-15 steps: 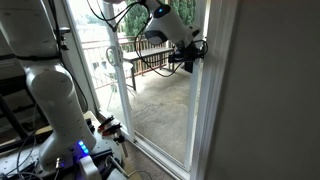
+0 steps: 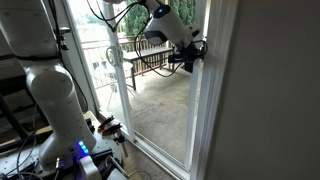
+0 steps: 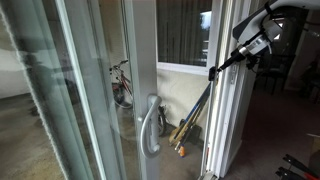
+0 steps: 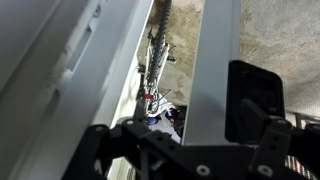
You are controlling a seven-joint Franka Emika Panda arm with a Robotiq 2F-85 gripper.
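In exterior view 1, my gripper (image 2: 192, 55) is raised at the pale upright door post (image 2: 209, 85), at the end of the white arm (image 2: 172, 27). Exterior view 2 has the dark gripper (image 3: 220, 71) close against the frame on the right. From the wrist, a grey upright strip (image 4: 212, 65) runs away between the dark gripper parts, with a black rounded block (image 4: 252, 95) just right of it. Whether the fingers touch or clasp the strip cannot be made out. A sliding glass door carries a curved white handle (image 3: 150, 125), well apart from the gripper.
Beyond the doorway lies a concrete patio (image 2: 160, 105) with a railing. A bicycle (image 3: 122, 85) and long-handled tools (image 3: 190, 122) stand outside. Cables loop around the arm. A plain grey wall (image 2: 265, 90) fills the right side of exterior view 1.
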